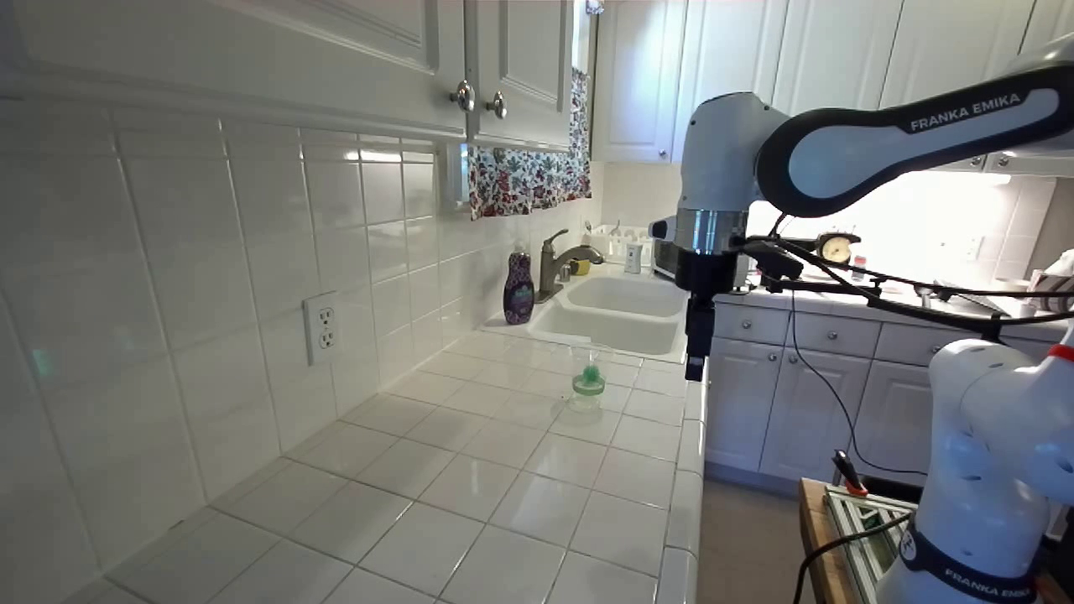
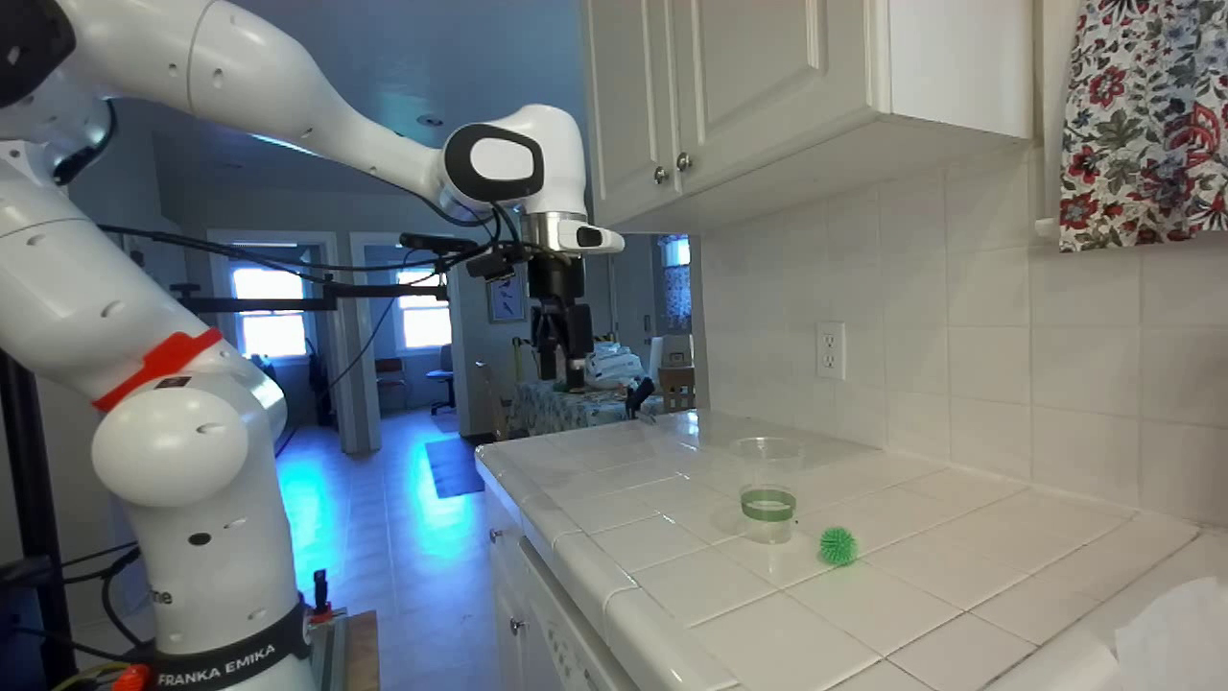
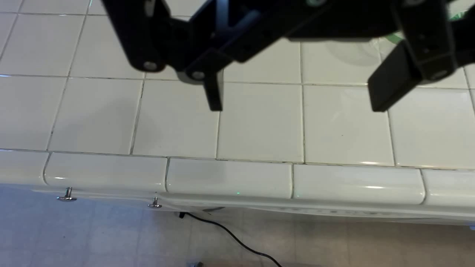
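On the tiled counter stands a clear plastic cup (image 2: pixel 767 503) with a green band. Beside it, apart on the tiles in exterior view 2, rests a spiky green ball (image 2: pixel 838 546); exterior view 1 shows the ball (image 1: pixel 591 373) through or behind the cup (image 1: pixel 586 387). My black gripper is open, its fingers wide apart over the counter's front part with nothing between them. In exterior view 2 the gripper (image 2: pixel 561 370) hangs well above counter height, away from cup and ball. Only a sliver of green shows at the wrist view's upper right.
A purple bottle (image 1: pixel 518 288) stands by the faucet (image 1: pixel 560 263) and the white double sink (image 1: pixel 608 327). The counter's rounded front edge (image 3: pixel 229 178) runs below my gripper. Upper cabinets (image 2: pixel 794 81) overhang the back. Most of the tiled surface is clear.
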